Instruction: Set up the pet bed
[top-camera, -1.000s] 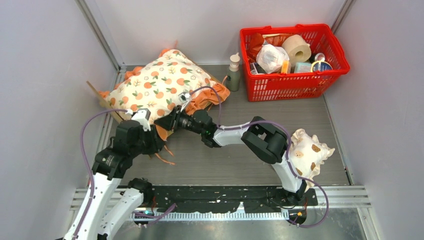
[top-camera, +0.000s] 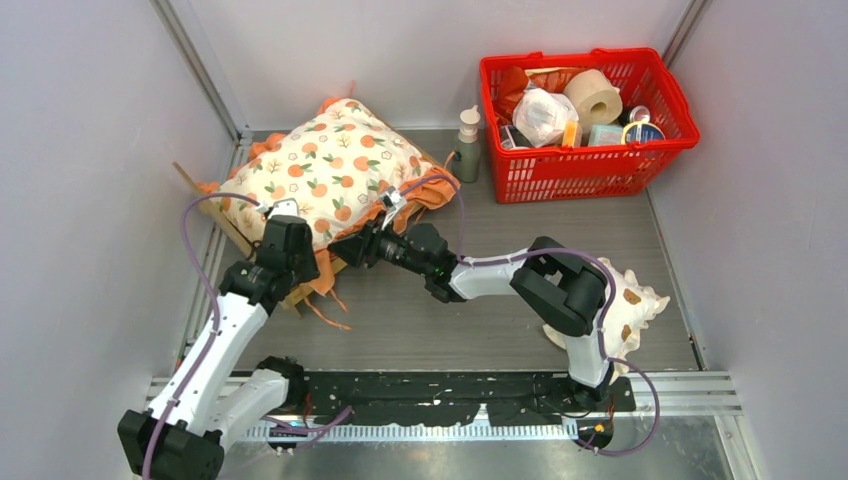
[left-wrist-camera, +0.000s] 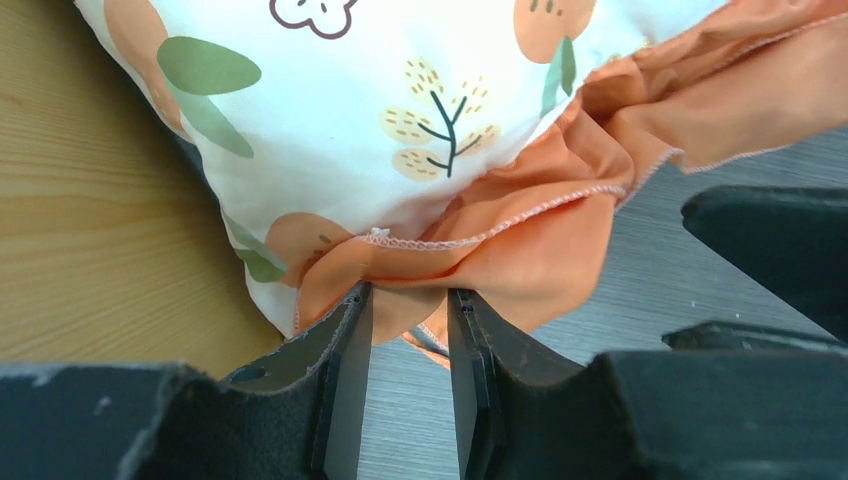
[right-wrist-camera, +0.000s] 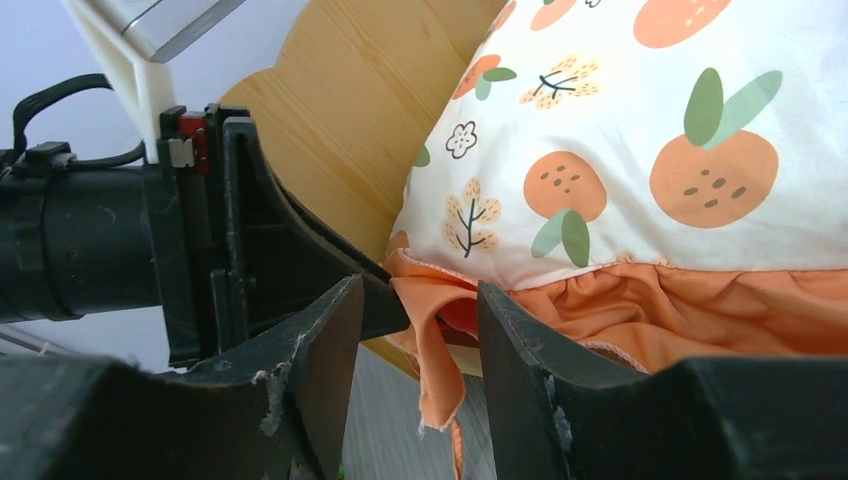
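A pet cushion (top-camera: 330, 170) with orange fruit print and orange ruffled edge lies on a wooden frame (right-wrist-camera: 330, 110) at the back left. My left gripper is at the front-left corner, its fingers part open around orange fabric; whether that is pinched is unclear. My right gripper stands part open a short way to the right, with a loose orange flap showing between its fingers, apparently not gripped. Both are close together at the cushion's front edge, where orange ties hang onto the floor.
A red basket (top-camera: 590, 175) full of items stands at the back right, a green bottle (top-camera: 467, 155) beside it. A small spotted pillow (top-camera: 630, 310) lies at the right, partly under the right arm. The centre floor is mostly clear.
My right gripper has shifted right along the cushion's edge. The left arm has moved slightly up and back from where it was a second ago.
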